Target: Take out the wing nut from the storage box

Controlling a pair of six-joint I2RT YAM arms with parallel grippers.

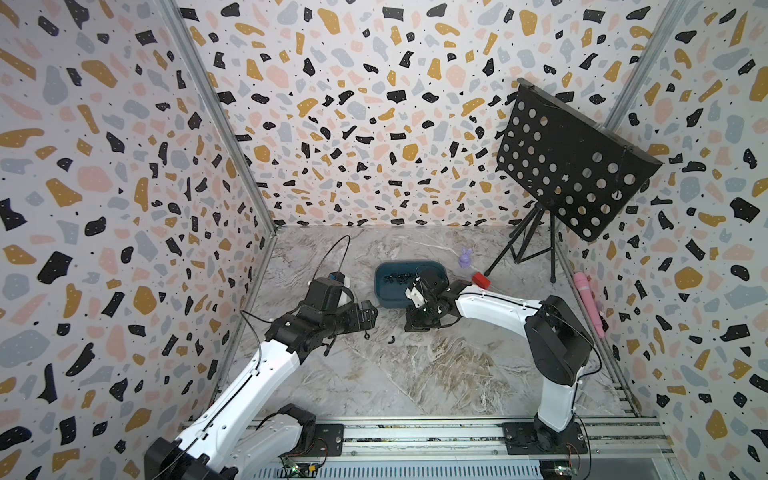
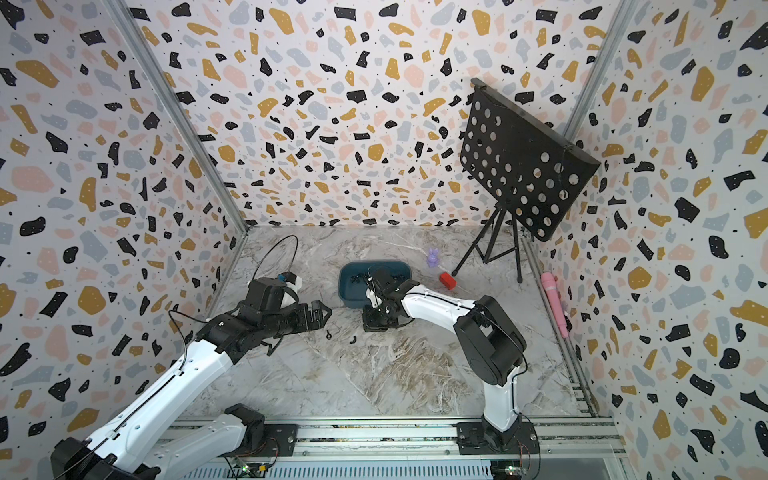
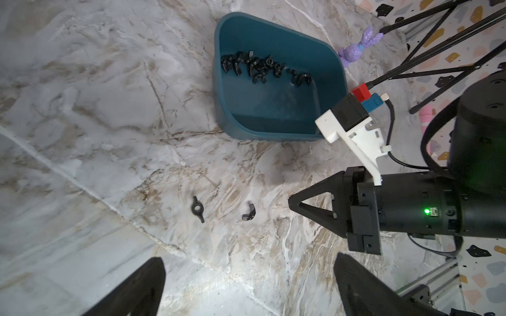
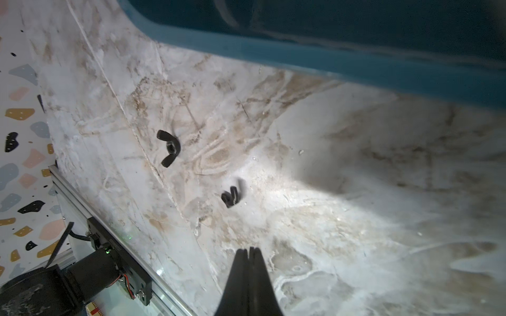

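Two black wing nuts lie on the marble table in front of the storage box: one wing nut (image 3: 197, 209) lies flat to the left, the other wing nut (image 3: 249, 212) sits to its right. Several more wing nuts (image 3: 263, 65) are heaped along the far wall inside the dark teal storage box (image 3: 226, 108). Left of the two loose nuts, my left gripper (image 1: 369, 316) is open, its fingers (image 3: 139, 284) wide apart and empty. My right gripper is shut above the table near the box's front, with nothing visible between its fingertips.
A purple rabbit figure (image 1: 465, 257) and a red object (image 1: 480, 280) stand right of the box. Farther right are a tripod (image 1: 532, 232) with a dark perforated panel (image 1: 576, 160) and a pink bottle (image 1: 588, 300). The front table area is otherwise clear.
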